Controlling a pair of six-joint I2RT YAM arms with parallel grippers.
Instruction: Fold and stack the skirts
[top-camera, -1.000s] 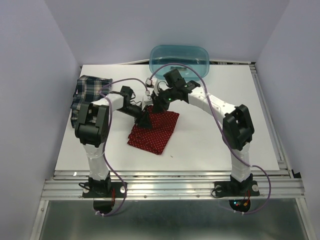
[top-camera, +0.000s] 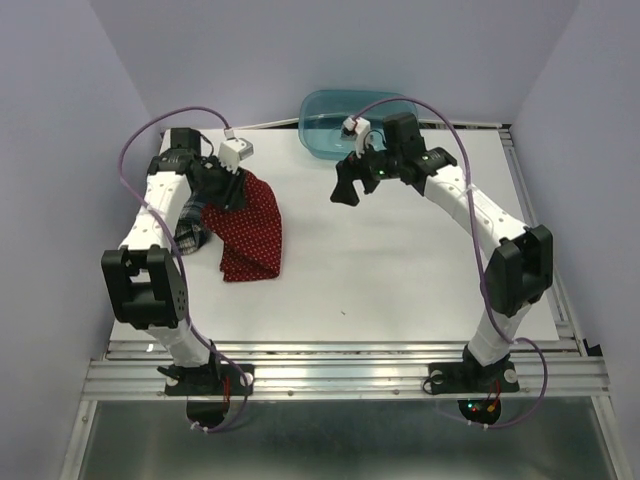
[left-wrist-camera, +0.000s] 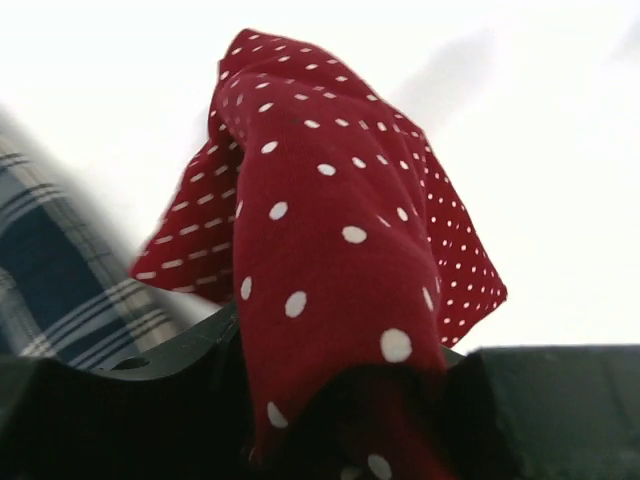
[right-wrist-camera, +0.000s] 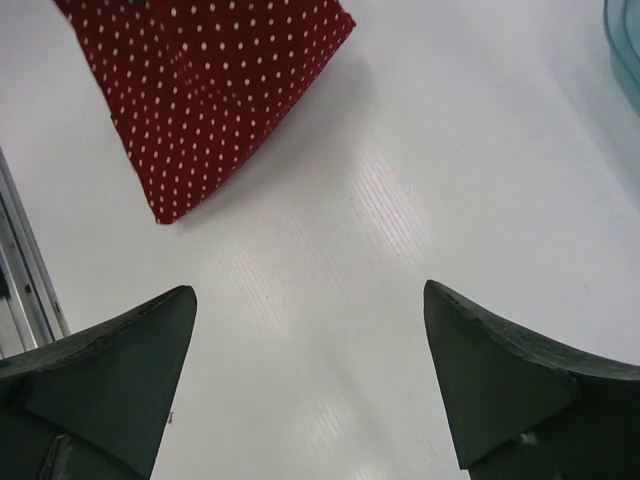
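Note:
A dark red skirt with white dots (top-camera: 252, 235) hangs bunched from my left gripper (top-camera: 236, 205), on the left side of the table. In the left wrist view its gathered cloth (left-wrist-camera: 330, 200) runs between the fingers, which are shut on it. Mostly hidden under the left arm lies a dark plaid skirt (top-camera: 189, 232); its striped edge (left-wrist-camera: 70, 270) shows in the left wrist view. My right gripper (top-camera: 350, 180) is open above bare table, apart from the red skirt, with nothing between its fingers.
A teal bin (top-camera: 325, 125) stands at the back edge, partly behind the right gripper. The table's middle and right (top-camera: 420, 270) are clear. A metal rail (top-camera: 340, 365) runs along the front edge.
My left gripper has carried the red skirt left and back, toward the plaid skirt. The right gripper has moved right, away from the red skirt, and its fingers have spread.

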